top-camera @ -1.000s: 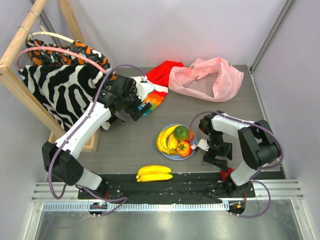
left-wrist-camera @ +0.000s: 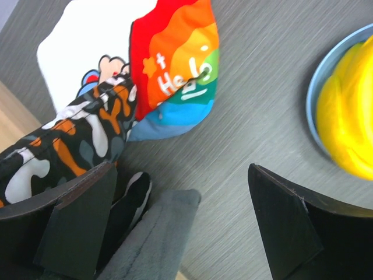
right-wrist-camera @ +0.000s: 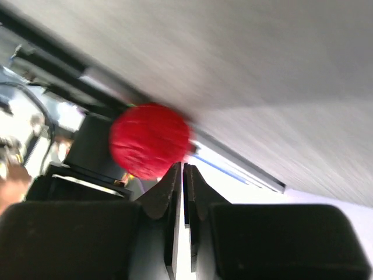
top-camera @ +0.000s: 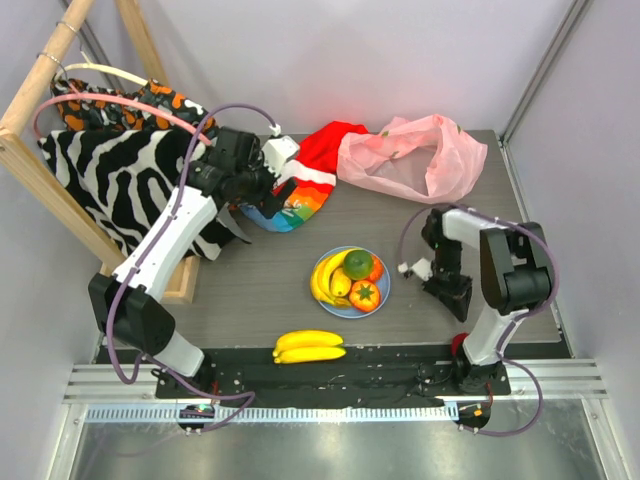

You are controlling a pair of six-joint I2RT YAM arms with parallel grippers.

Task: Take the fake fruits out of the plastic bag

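The pink plastic bag (top-camera: pixel 450 165) lies open at the back right, apparently empty. A blue plate (top-camera: pixel 350 311) in the middle holds bananas (top-camera: pixel 330 275), a green fruit (top-camera: pixel 357 264) and orange fruits (top-camera: pixel 365 296); its yellow fruit (left-wrist-camera: pixel 347 116) shows in the left wrist view. Two bananas (top-camera: pixel 308 346) lie at the front edge. My left gripper hangs open over cloth near the colourful fabric, with nothing held. My right gripper is right of the plate, low by the front edge, its fingertips together with nothing visible between them; the top view of it is blurred.
A wooden rack (top-camera: pixel 30 160) with patterned cloths and hoops fills the left. A red and rainbow cloth (top-camera: pixel 325 150) lies at the back. Bare table (top-camera: pixel 270 280) shows left of the plate. A red object (right-wrist-camera: pixel 148 140) sits by the right arm's base.
The right arm has moved rightward, away from the plate. The left gripper has shifted slightly left and back. The fruits and bag look unchanged.
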